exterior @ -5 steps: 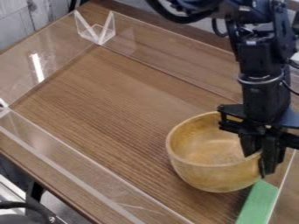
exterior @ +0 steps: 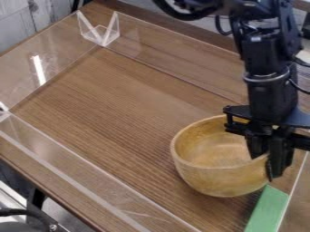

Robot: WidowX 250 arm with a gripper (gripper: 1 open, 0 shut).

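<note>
A tan wooden bowl (exterior: 208, 156) sits toward the right front of the wooden table. The black arm comes down from the top right, and my gripper (exterior: 271, 156) is shut on the bowl's right rim. Part of that rim is hidden behind the fingers.
A green object (exterior: 266, 213) lies at the front right, just beside the bowl. A clear angular holder (exterior: 100, 27) stands at the back left. The middle and left of the wooden table (exterior: 97, 109) are clear, with transparent edging along the left and front.
The arm has shifted very slightly at the bowl's rim; the bowl stays in nearly the same place.
</note>
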